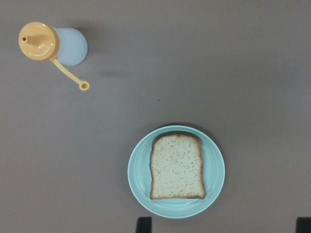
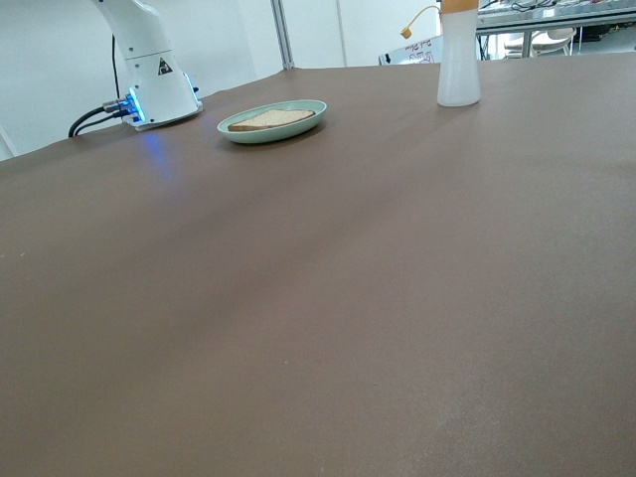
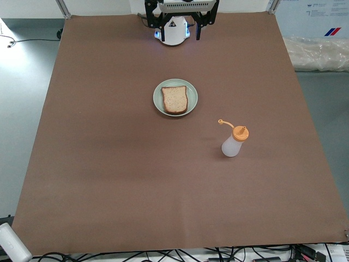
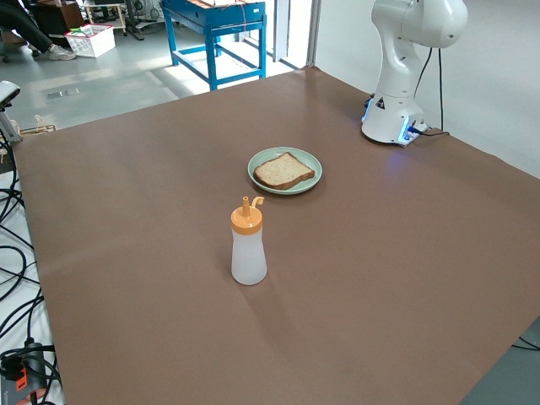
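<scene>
A slice of bread [image 3: 174, 100] [image 1: 176, 166] lies on a pale green plate [image 3: 191, 103] [image 1: 214, 172]. Apart from it stands a squeeze bottle [image 3: 232, 146] [image 4: 249, 253] [image 1: 69, 46] with a translucent body and an orange cap, its tethered tip cover hanging off to the side. My gripper is high over the table at the far end in the camera left view; in the wrist view its two fingertips sit wide apart at the bottom edge, open, with nothing between them.
The brown table [image 3: 120, 164] is otherwise clear, with wide free room around plate and bottle. My white arm base [image 4: 388, 118] stands at the table's far edge, with cables behind it. More cables run along the near edge in the camera left view.
</scene>
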